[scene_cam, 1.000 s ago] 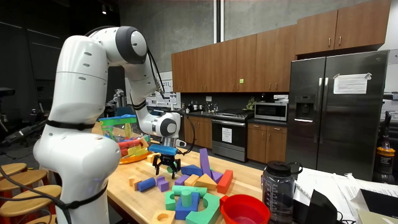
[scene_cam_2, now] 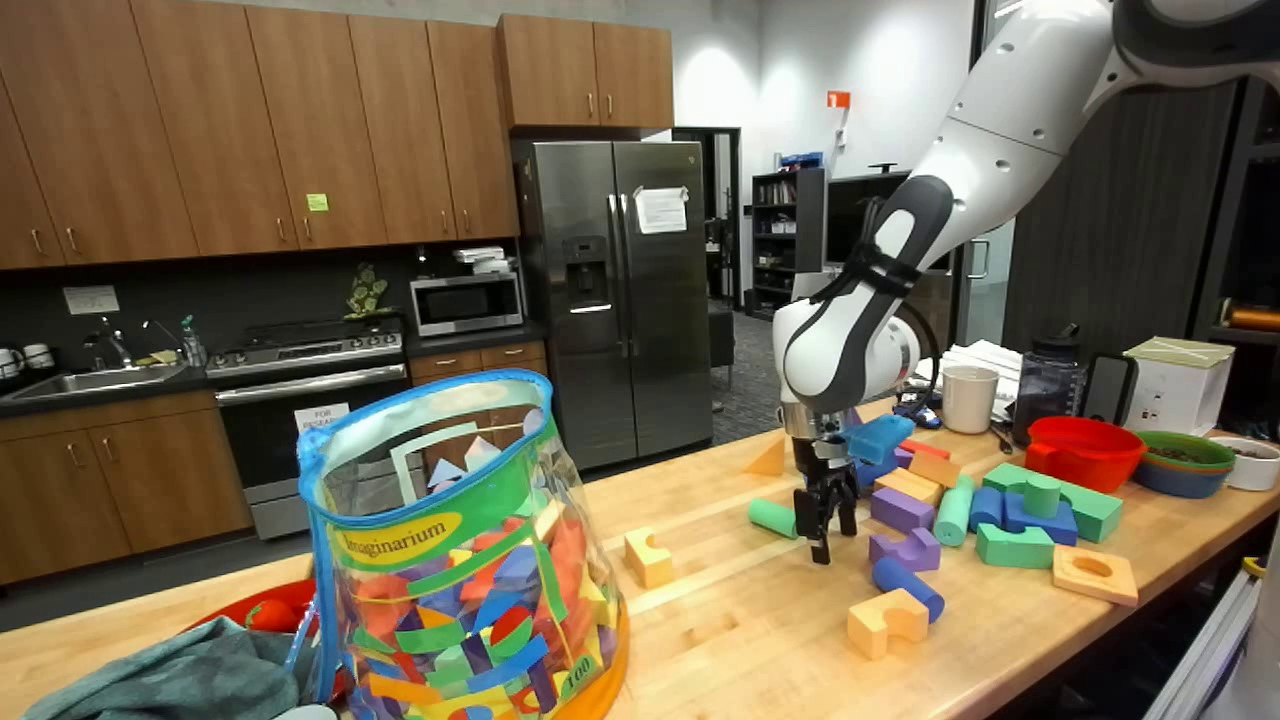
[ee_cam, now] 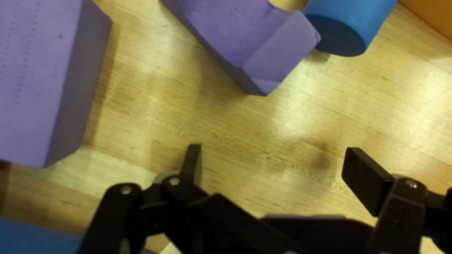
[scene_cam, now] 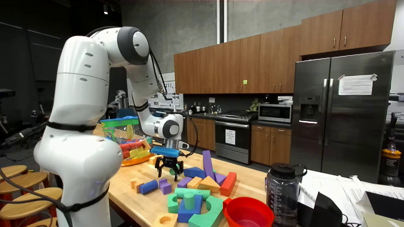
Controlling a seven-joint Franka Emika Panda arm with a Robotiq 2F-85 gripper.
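Observation:
My gripper stands open just above the wooden tabletop, with bare wood between its fingers. Beyond the fingertips in the wrist view lies a purple notched block (ee_cam: 254, 42), apart from them. Its neighbour there is a blue cylinder (ee_cam: 351, 25). To the left sits a larger purple block (ee_cam: 38, 76). Exterior view 2 shows the gripper (scene_cam_2: 834, 540) beside a green cylinder (scene_cam_2: 771, 517), with the purple notched block (scene_cam_2: 906, 550) on its other side. An orange notched block (scene_cam_2: 888, 622) lies close to the blue cylinder (scene_cam_2: 908, 588).
Several more blocks crowd the table, among them a green arch (scene_cam: 208, 213) and a red block (scene_cam: 228, 183). A red bowl (scene_cam: 248, 213) and a dark bottle (scene_cam: 282, 196) stand near them. A clear bag of blocks (scene_cam_2: 462, 600) occupies the other end. Between bag and gripper the wood is mostly clear.

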